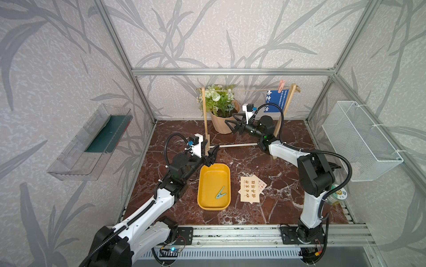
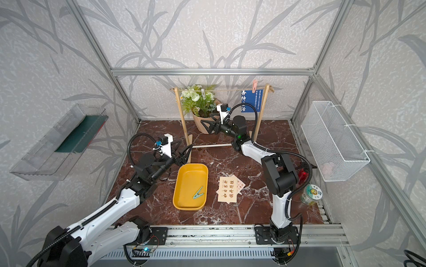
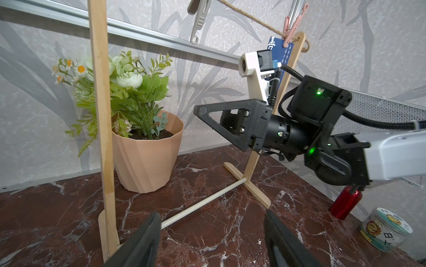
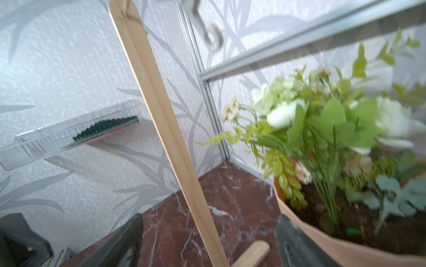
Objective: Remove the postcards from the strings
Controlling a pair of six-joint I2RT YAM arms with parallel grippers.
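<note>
A blue postcard with white characters hangs at the right end of the string, held by a pink clip. A grey clip hangs on the string with no card under it. Several removed cards lie stacked on the table. Inside the yellow tray is a teal clip. My right gripper is open before the flower pot, nothing between its fingers. Near the left post and above the tray's back edge, my left gripper stands part open and empty.
Upright wooden posts carry the string, joined by a low white bar. Behind stands the potted plant. A white wire basket and a round tin are at the right. Both arms are close to the rack.
</note>
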